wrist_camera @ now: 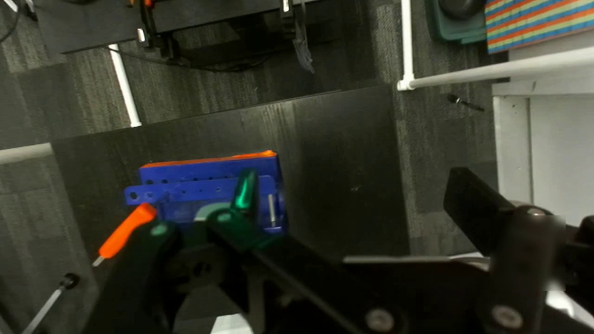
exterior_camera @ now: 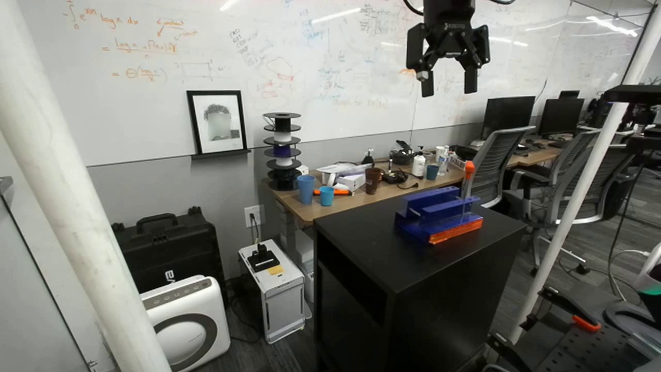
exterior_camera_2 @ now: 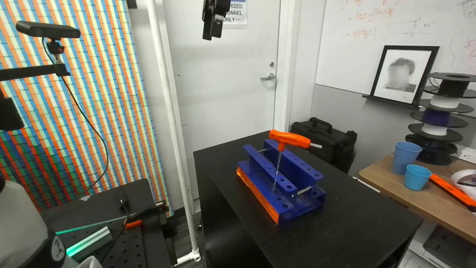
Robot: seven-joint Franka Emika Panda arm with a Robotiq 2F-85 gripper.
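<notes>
My gripper (exterior_camera: 449, 92) hangs high above the black cabinet, open, with a clear gap between its fingertips. Only its lower part (exterior_camera_2: 213, 32) enters the top of exterior view 2. Well below it, a blue rack (exterior_camera_2: 261, 167) with an orange front strip rests on the cabinet top. A T-handled tool with an orange grip (exterior_camera_2: 292, 139) stands upright in a hole of this rack, its metal shaft pointing down. From above, in the wrist view, the orange handle (wrist_camera: 127, 233) shows at the rack's left end, while dark gripper parts hide some of the rack (wrist_camera: 209, 170).
The black cabinet top (exterior_camera: 359, 238) is bare around the rack. Behind it, a wooden desk (exterior_camera: 303, 207) carries blue cups (exterior_camera: 305, 189), bottles and spools. White poles (exterior_camera: 573, 204) stand at the sides.
</notes>
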